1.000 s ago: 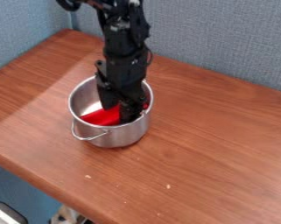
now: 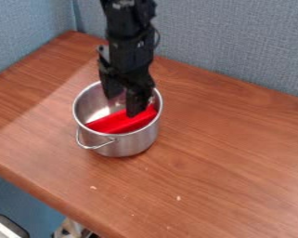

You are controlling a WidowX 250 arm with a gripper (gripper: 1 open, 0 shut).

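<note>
A steel pot (image 2: 120, 144) with a wire handle stands on the wooden table, left of centre. A red object (image 2: 120, 121) lies inside it. My black gripper (image 2: 123, 100) hangs over the pot's mouth, its tips above the red object and partly inside the rim in this view; it looks open, with nothing clearly held.
The wooden table (image 2: 226, 167) is clear to the right and at the back left. Its front-left edge drops to a blue surface. Grey-blue padded walls (image 2: 238, 42) stand behind and at the left.
My gripper has risen from low inside the pot, uncovering more of the red object. The pot stands where it was.
</note>
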